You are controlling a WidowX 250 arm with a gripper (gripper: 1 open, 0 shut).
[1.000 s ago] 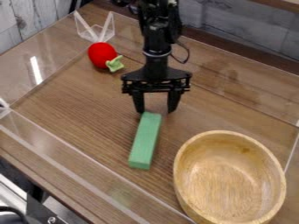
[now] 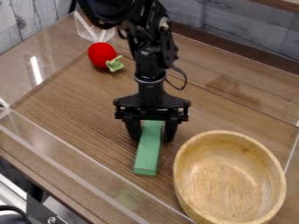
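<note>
My black gripper (image 2: 151,122) is low over the table at the centre, its fingertips around the upper end of a green oblong object (image 2: 147,155). The object's lower part points toward the front edge. Whether the fingers are closed on it is hard to tell, as the gripper body covers the contact.
A large pale wooden bowl (image 2: 229,188) fills the front right, beside the green object. A red round thing (image 2: 101,53) with a green part lies at the back left, near a clear plastic piece. The wooden table (image 2: 65,118) is clear on the left and back right.
The gripper has moved down and toward the camera from above the green object to around its upper end. The green object looks nearly unmoved, slightly nearer the front than a second ago.
</note>
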